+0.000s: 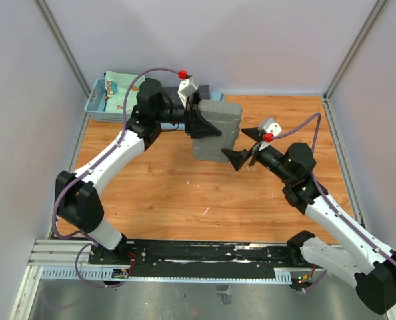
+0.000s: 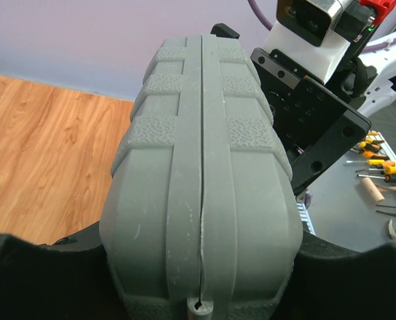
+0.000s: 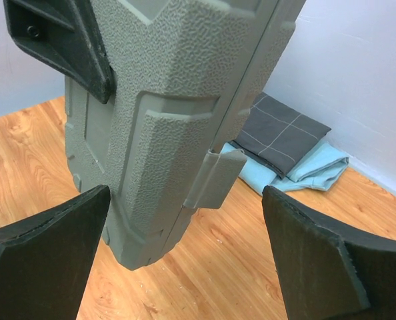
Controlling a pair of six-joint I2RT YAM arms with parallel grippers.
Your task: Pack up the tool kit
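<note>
A grey hard-shell tool case [image 1: 217, 131] hangs closed above the table, with my left gripper [image 1: 205, 128] shut on it. In the left wrist view the case's seam [image 2: 201, 167] faces the camera, and the left fingers [image 2: 41, 277] stand on either side of it. My right gripper [image 1: 239, 148] is open at the right side of the case. In the right wrist view a latch tab [image 3: 216, 179] sticks out from the case edge, between and beyond the open right fingers. The case's contents are hidden.
Behind the left arm stands a blue basket [image 1: 93, 105] with a pale cloth. A folded dark cloth [image 3: 278, 133] lies on a light blue cloth [image 3: 325, 165] at the back. Several hand tools [image 2: 385, 177] lie off to one side. Most of the wooden table [image 1: 185, 207] is bare.
</note>
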